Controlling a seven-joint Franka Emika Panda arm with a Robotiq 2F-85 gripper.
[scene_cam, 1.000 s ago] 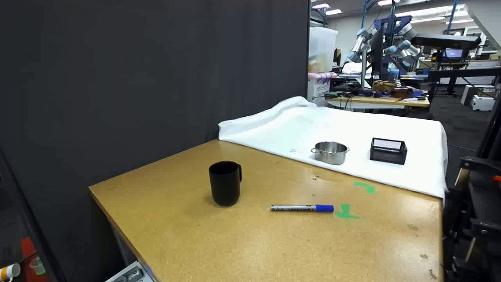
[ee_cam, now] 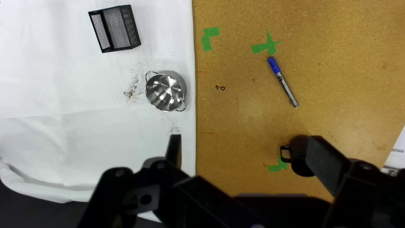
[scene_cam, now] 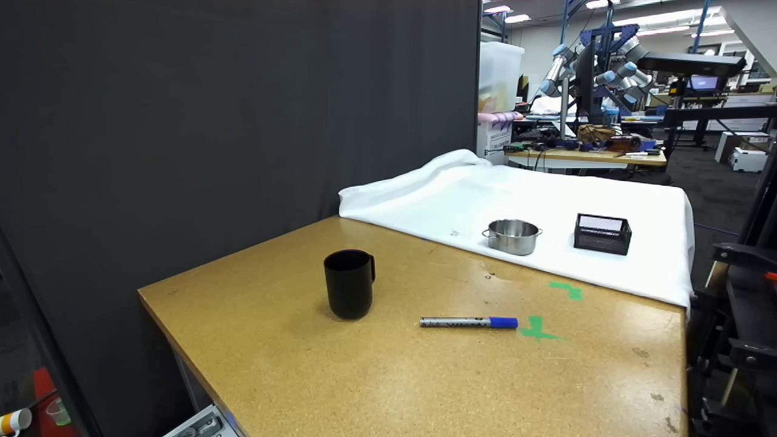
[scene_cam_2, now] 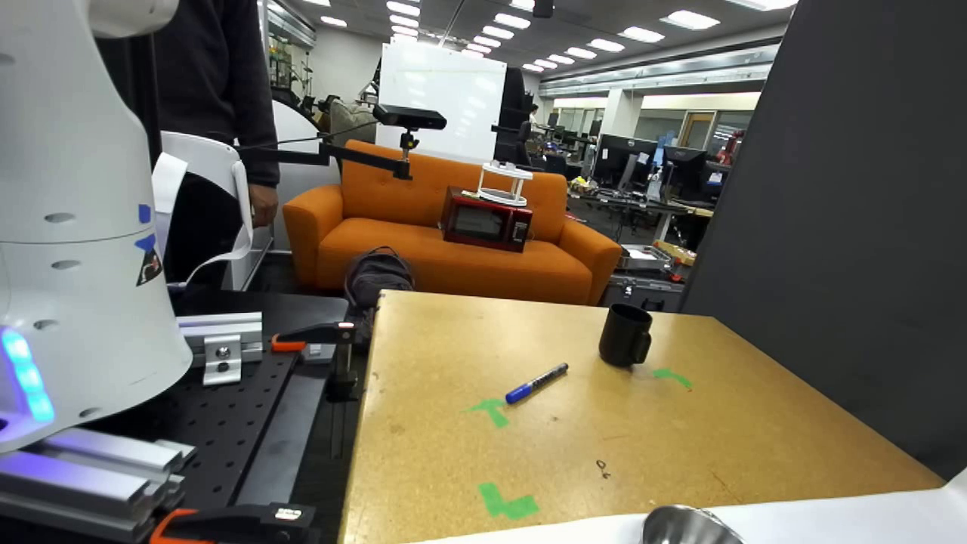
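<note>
A black mug stands upright on the wooden table, and the wrist view shows the mug partly hidden behind one finger. The marker with a blue cap lies flat on the bare wood; in the wrist view the marker lies above the mug. On the white cloth rest a steel pot with two handles and a black mesh basket. My gripper is open high above the table, its fingers wide apart and nothing held. Neither exterior view shows the gripper.
White cloth covers one side of the table, with dark specks near the pot. Green tape marks lie on the wood. A dark partition borders the table. The wood between marker and cloth is clear.
</note>
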